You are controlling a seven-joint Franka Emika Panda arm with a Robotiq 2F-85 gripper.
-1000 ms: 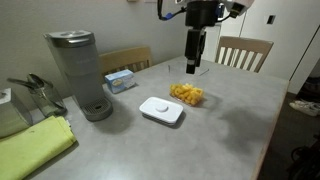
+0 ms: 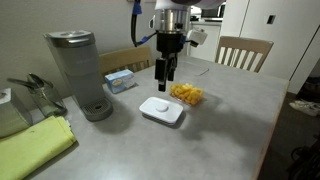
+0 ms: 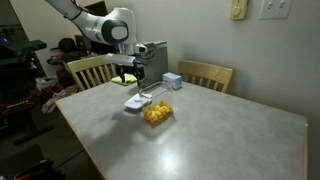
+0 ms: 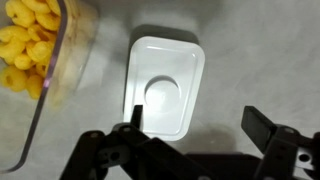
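A white rectangular lid [image 4: 163,88] with a round knob lies flat on the table, seen from above in the wrist view. My gripper stands open above it, its two dark fingers apart and nothing between them. Beside the lid is a clear container [image 4: 58,70] of orange-yellow snacks [image 4: 27,45]. In exterior view 1 the gripper [image 2: 165,84] hangs over the table just behind the lid [image 2: 162,110], with the snacks [image 2: 186,93] to its right.
A tall grey cylinder [image 2: 80,75] and a blue-and-white box [image 2: 121,81] stand left of the arm. A yellow-green cloth [image 2: 33,145] lies at the near left. Bare table [image 3: 225,115] stretches widely beyond the snack container.
In exterior view 1 my gripper has moved left and lower, from above the snacks toward the lid. The lid and the snacks have stayed in place.
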